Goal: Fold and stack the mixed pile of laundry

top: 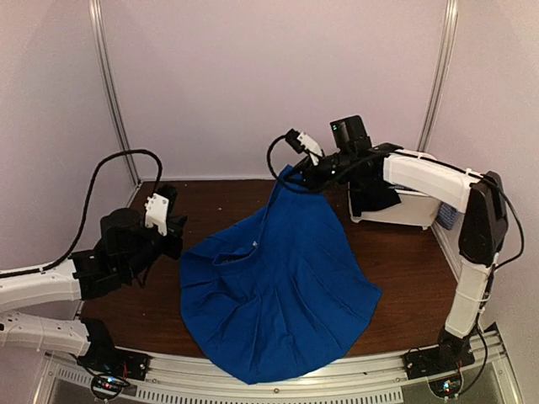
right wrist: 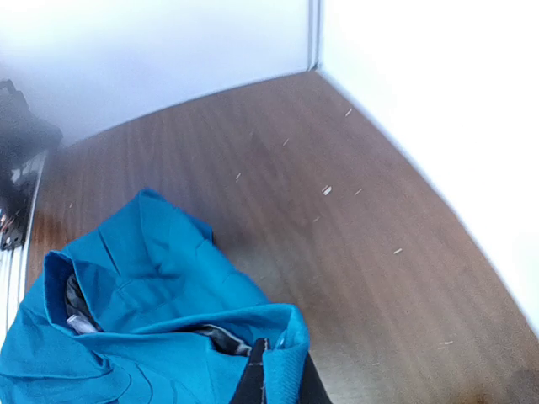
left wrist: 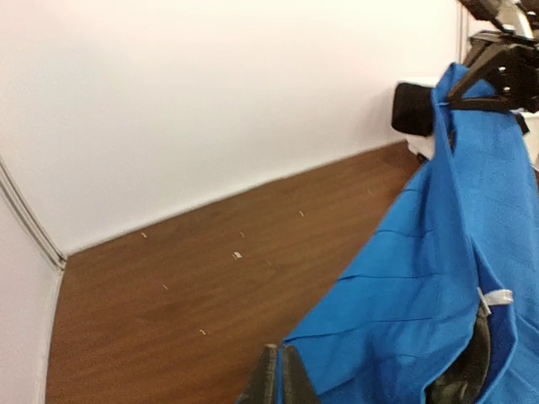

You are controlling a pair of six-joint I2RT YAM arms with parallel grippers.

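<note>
A large blue garment [top: 286, 295] covers the front middle of the wooden floor, its far corner lifted by my right gripper [top: 299, 172], which is shut on the cloth. In the right wrist view the blue fabric [right wrist: 168, 269] rises into those fingers, and a dark inner band with a pale label shows in its fold. My left gripper [top: 173, 231] hangs above the floor at the garment's left, apart from it, shut with nothing seen between its fingers.
A white bin [top: 396, 210] holding dark and striped laundry stands at the back right, partly behind the right arm. The floor at back left is clear; pale walls enclose the space.
</note>
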